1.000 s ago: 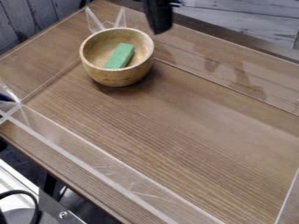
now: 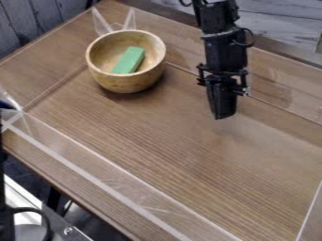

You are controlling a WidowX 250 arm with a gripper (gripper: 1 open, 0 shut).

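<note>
A black robot arm reaches down from the top centre, its gripper (image 2: 224,107) low over the wooden table, right of a wooden bowl (image 2: 117,78). The gripper looks shut, with nothing visible between its fingers. A green block (image 2: 130,58) lies inside the bowl.
The wooden table (image 2: 176,169) is bare in its middle, front and right. A pale plank wall (image 2: 287,28) runs along the back right. Dark cables (image 2: 28,213) lie at the lower left edge.
The arm has come down and forward from the top edge of the view, and now hangs lower over the table to the right of the bowl. The bowl and block have not moved.
</note>
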